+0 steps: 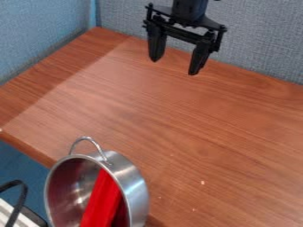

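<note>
My gripper (176, 49) hangs over the back of the wooden table, open, its two black fingers wide apart with nothing between them. At the bottom left, far from the gripper, a steel pot (130, 191) with a wire handle lies tipped toward the viewer at the table's edge. A long red object (103, 200) is inside it; what it is, I cannot tell.
The wooden tabletop (190, 115) is bare across the middle and right. Blue-grey padded walls (35, 31) bound it at the back and left. A black cable (20, 199) and a white object lie off the table at the lower left.
</note>
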